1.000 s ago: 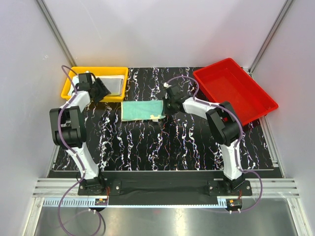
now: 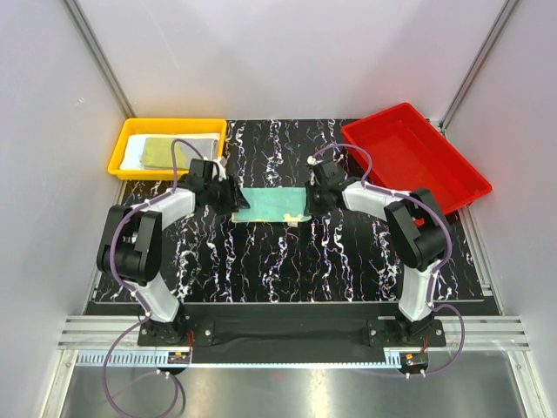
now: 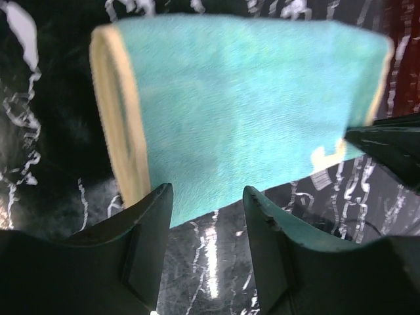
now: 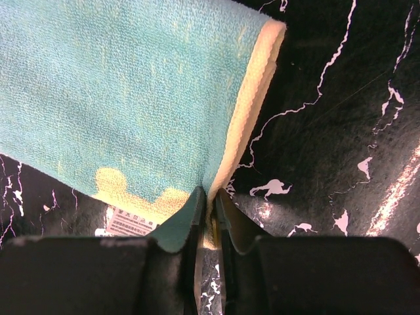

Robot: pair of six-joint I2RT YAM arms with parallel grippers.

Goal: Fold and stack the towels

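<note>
A teal towel (image 2: 274,202) with pale yellow edging lies folded into a rectangle on the dark marbled table. Nearly the whole towel shows in the left wrist view, where my left gripper stands open above the near edge with nothing held between its fingers. At the right end, my right gripper has its fingers nearly together, pinching the towel's yellow-edged near corner. A white label (image 4: 128,222) sticks out along the near edge beside that corner. In the top view the left gripper (image 2: 237,202) covers part of the towel's left end.
At the back left stands a yellow bin (image 2: 113,157) with folded towels in it, an olive-green one (image 2: 158,153) on top. A red bin (image 2: 418,161) at the back right looks empty. The table's front is clear.
The left arm has come from the yellow bin to the towel's left end, leaving the olive-green towel showing in the bin. The right gripper and towel have shifted right and slightly nearer.
</note>
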